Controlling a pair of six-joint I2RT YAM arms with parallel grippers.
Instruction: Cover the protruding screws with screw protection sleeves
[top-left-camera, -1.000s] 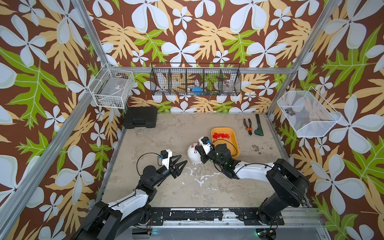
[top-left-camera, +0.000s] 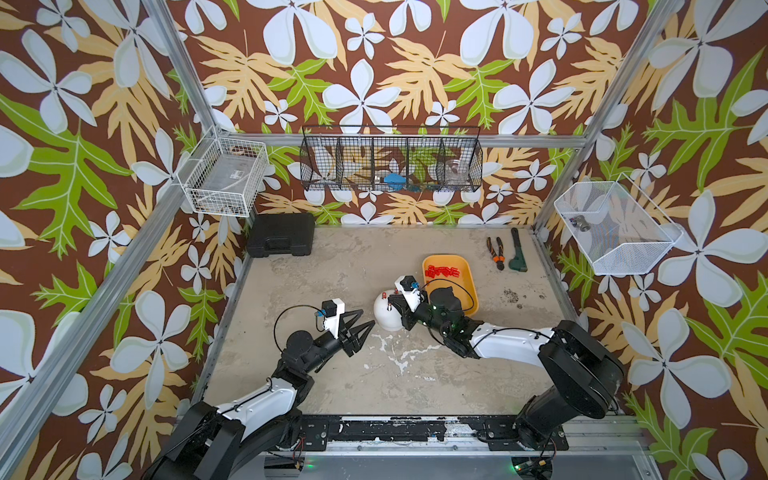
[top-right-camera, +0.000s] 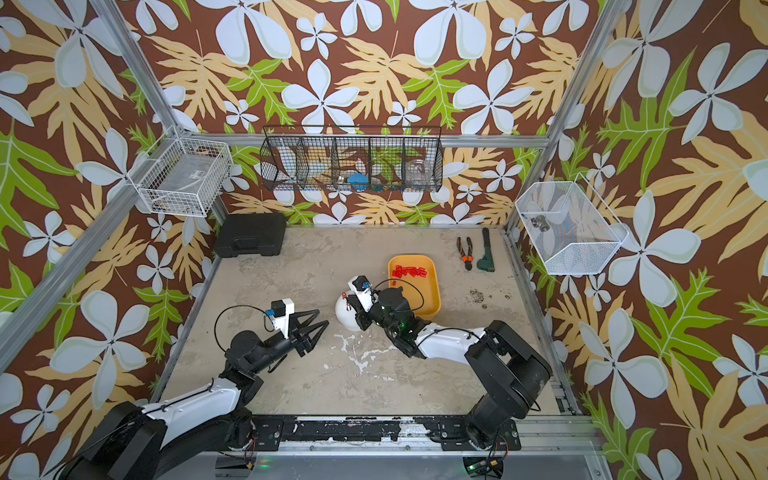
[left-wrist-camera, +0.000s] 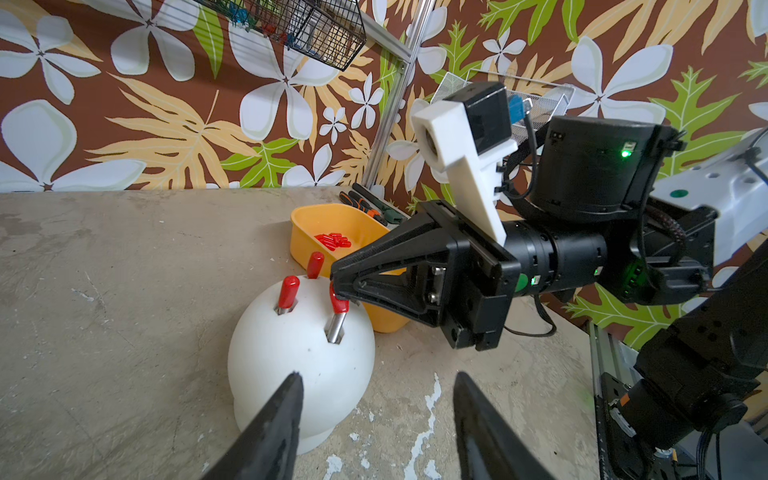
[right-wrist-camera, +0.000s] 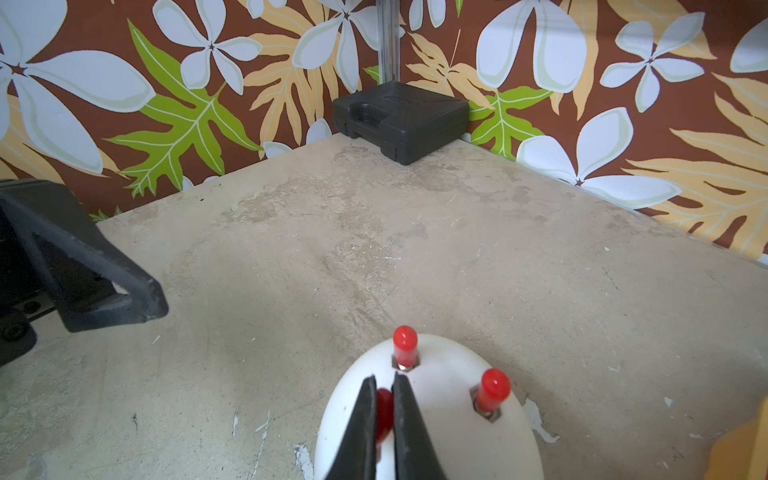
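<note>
A white dome (left-wrist-camera: 296, 368) on the table carries three screws. Two of them wear red sleeves pushed far down, a sleeve (right-wrist-camera: 405, 344) and another sleeve (right-wrist-camera: 493, 388). On the third screw (left-wrist-camera: 336, 327), bare metal shows below its red sleeve (left-wrist-camera: 340, 304). My right gripper is shut on that sleeve, its fingers pinching it from both sides at the top of the screw. My left gripper stands apart from the dome on its left side, fingers open, nothing between its fingers.
A yellow tray (top-left-camera: 470, 280) with several loose red sleeves lies behind the right gripper. Pliers (top-left-camera: 497, 253) and a dark green tool (top-left-camera: 517, 250) rest at the back right, a black case (top-left-camera: 280, 234) at the back left. The table's left middle is clear.
My right gripper has shifted slightly at the dome, staying close over the same screw. The left arm looks unmoved.
</note>
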